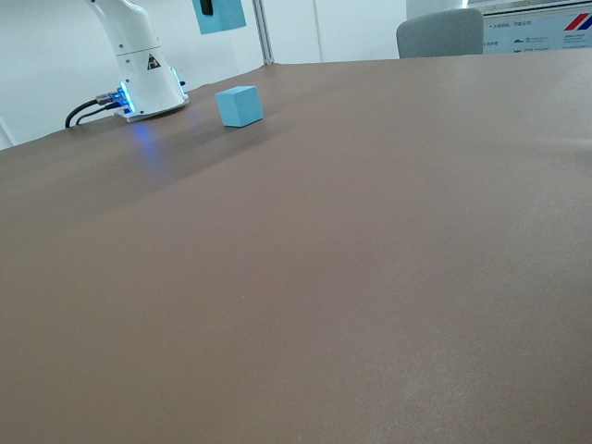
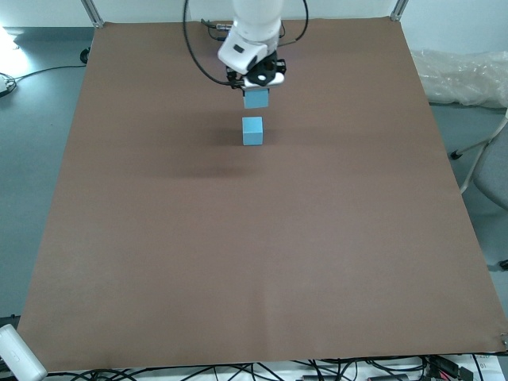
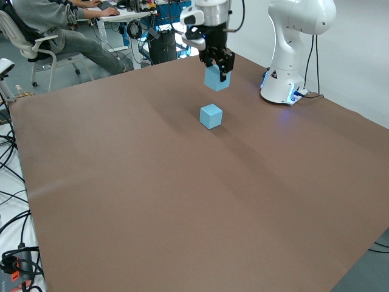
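My gripper (image 3: 217, 67) hangs over the brown table (image 2: 262, 238) near its back, shut on a light blue cube (image 3: 213, 81). The same held cube (image 2: 256, 99) shows below my gripper in the left view, and the held cube (image 1: 225, 15) is cut off at the top edge of the top view. A second light blue cube (image 2: 252, 131) rests on the table a short way in front, apparently below and nearer the viewer; in the right view that cube (image 3: 211, 116) sits under the held one, apart from it.
The white arm base (image 3: 281, 85) stands at the table's back edge with cables. Most of the table is bare. A grey chair (image 2: 492, 163) is off the right edge, and a person (image 3: 85, 36) sits at a desk beyond the table.
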